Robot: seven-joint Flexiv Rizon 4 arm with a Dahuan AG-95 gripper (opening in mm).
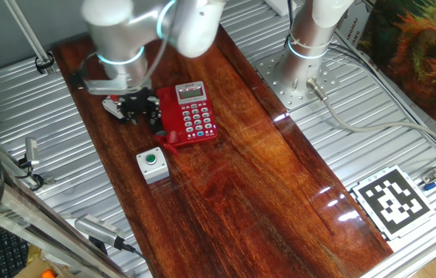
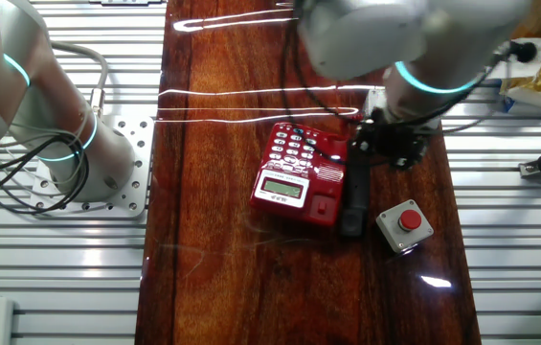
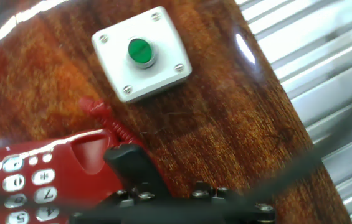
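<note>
A red desk phone [image 1: 190, 114] with a keypad and small display sits on the brown wooden board. Along its side lies a dark handset [image 2: 354, 206], whose end [image 3: 133, 167] shows near a red coiled cord [image 3: 118, 127] in the wrist view. My gripper [image 1: 142, 110] is low beside the handset, on the side away from the keypad. Its fingers are mostly hidden or blurred, so neither how far apart they stand nor contact with the handset can be made out.
A white box with a green button [image 3: 141, 53] stands just past the cord end. Another box, with a red button [image 2: 410, 221], stands near the display end, partly behind the gripper in exterior view 1. Much of the board [image 1: 241, 201] is clear.
</note>
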